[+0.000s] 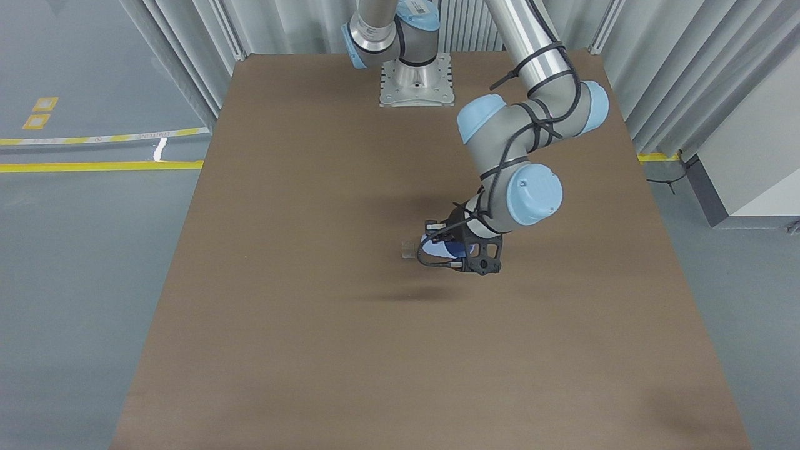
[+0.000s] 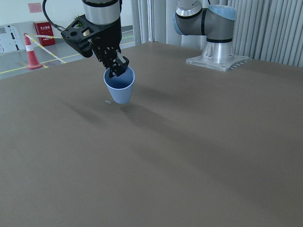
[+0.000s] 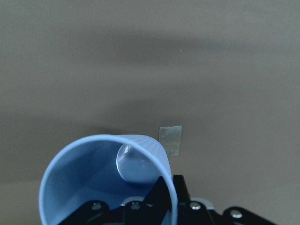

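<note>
A ribbed light-blue plastic cup is held by its rim at the tip of my black gripper, above the table. In the wrist view the fingers straddle the right wall of the cup, and the cup's translucent-looking inner bottom shows. In the front view the cup is mostly hidden behind the gripper. A small clear tape piece lies on the table below, just beside the cup in that view.
The brown table is otherwise clear around me. My own arm on a metal base plate stands at the back edge. Curtains and a wall lie beyond the table.
</note>
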